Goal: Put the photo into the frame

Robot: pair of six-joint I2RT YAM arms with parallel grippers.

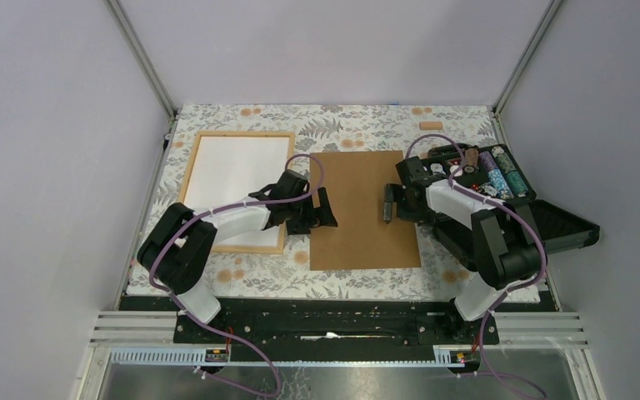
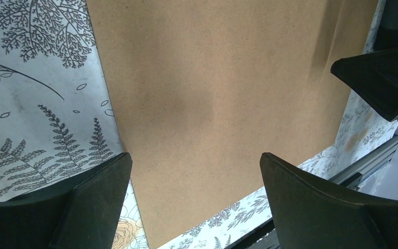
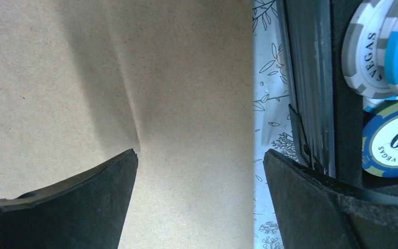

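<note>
A plain brown board [image 1: 362, 242] lies flat in the middle of the table. To its left is a light wooden frame [image 1: 288, 146] around a white panel [image 1: 237, 167]; no picture side shows on either the panel or the board. My left gripper is open over the board's left edge, its fingers on either side of that edge, with nothing held. Above the right edge, my right gripper also stands open and empty, one of its fingers [image 3: 77, 207] over the board and the other beyond the edge. Contact with the board cannot be judged.
An open black case [image 1: 562, 229] with poker chips [image 3: 394, 145] stands close along the board's right side, near my right gripper. A small wooden block [image 1: 431, 126] lies at the back right. The patterned cloth [image 1: 333, 287] is clear in front of the board.
</note>
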